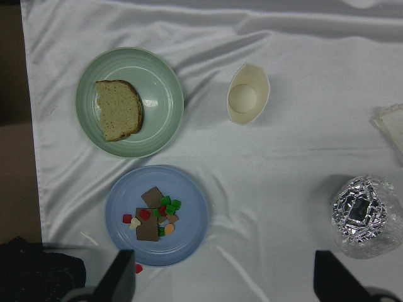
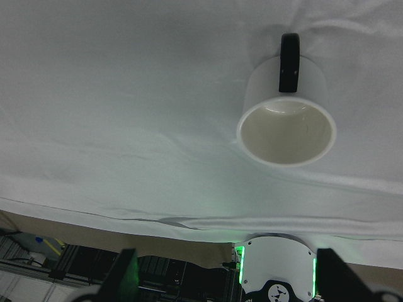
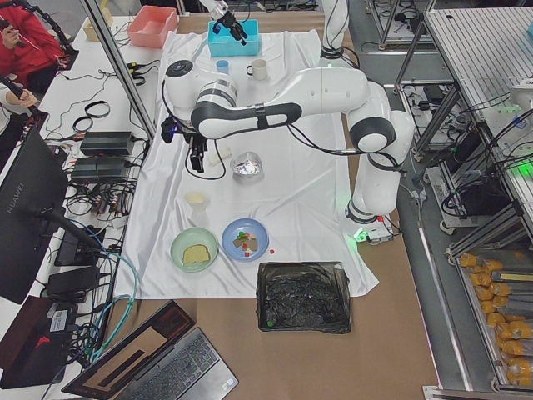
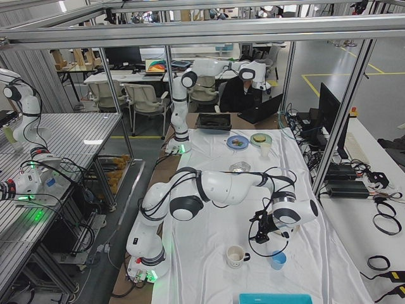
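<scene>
A green plate (image 1: pixel 160 100) holds a bread slice (image 1: pixel 116 107); a blue plate (image 1: pixel 119 195) holds brown squares and small coloured pieces, with a red piece beside it. A cream cup (image 1: pixel 249 94) and a crumpled foil item (image 1: pixel 359 211) lie on the white cloth. My left gripper hangs open over these, nothing visible between its fingers. My right gripper is open above the cloth near a white mug (image 2: pixel 255 88) with a black handle, apart from it. A blue cup (image 4: pixel 278 261) stands by the mug.
A black lined bin (image 3: pixel 304 325) sits on the brown table at one end, a turquoise container (image 4: pixel 275 299) at the other. A laptop (image 3: pixel 179 367) is beside the bin. The arms stretch across the middle; much cloth around the plates is clear.
</scene>
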